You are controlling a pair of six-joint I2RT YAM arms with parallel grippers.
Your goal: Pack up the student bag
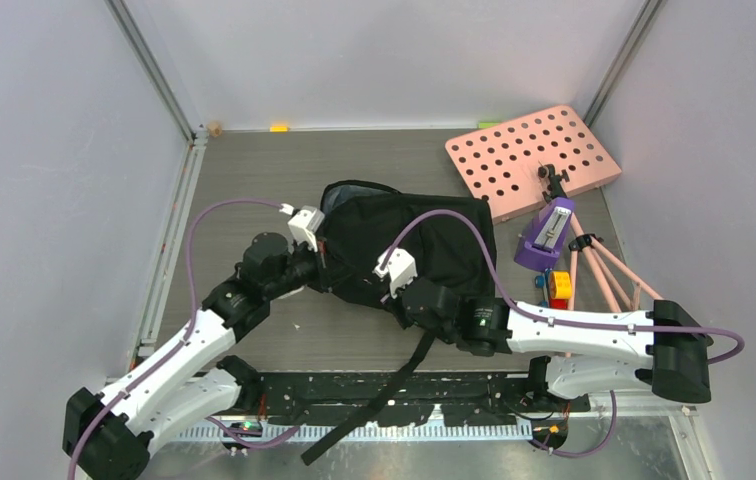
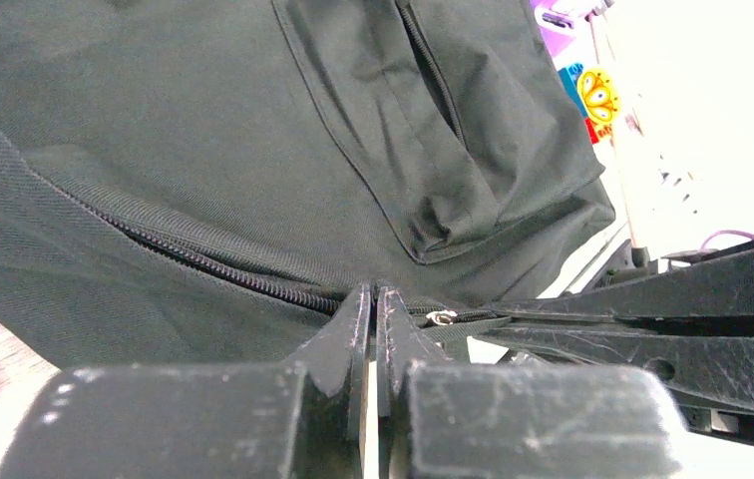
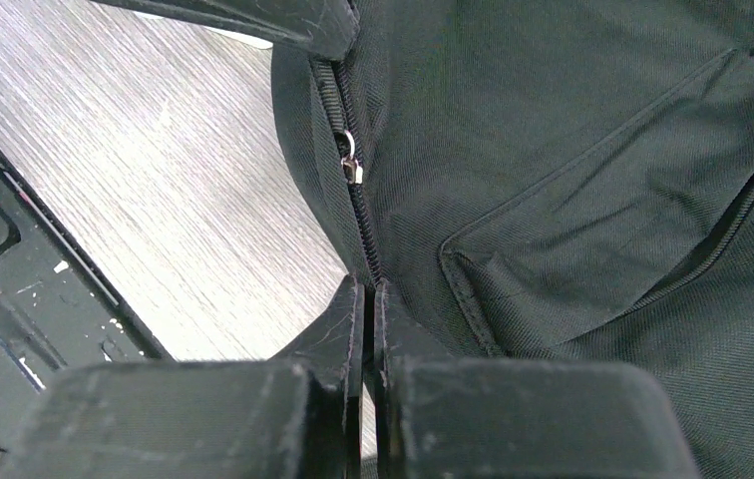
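Note:
The black bag [image 1: 415, 235] lies in the middle of the table, its grey lining [image 1: 345, 192] showing at the upper left. My left gripper is shut with its tips against the zipper edge; whether cloth is pinched between them is hidden. A silver zipper pull [image 2: 441, 317] sits just beside those tips, between the two grippers. At the bag's front edge, my right gripper has its fingertips close together at the zipper line. In the left wrist view, cloth runs in between its fingers, but how firmly they close on it does not show.
A pink perforated board [image 1: 534, 160] leans at the back right. In front of it stand a purple stapler-like object [image 1: 546, 234], pink tripod legs [image 1: 604, 270] and a small yellow item [image 1: 560, 285]. A black strap [image 1: 374, 402] trails over the front edge. The table's left side is clear.

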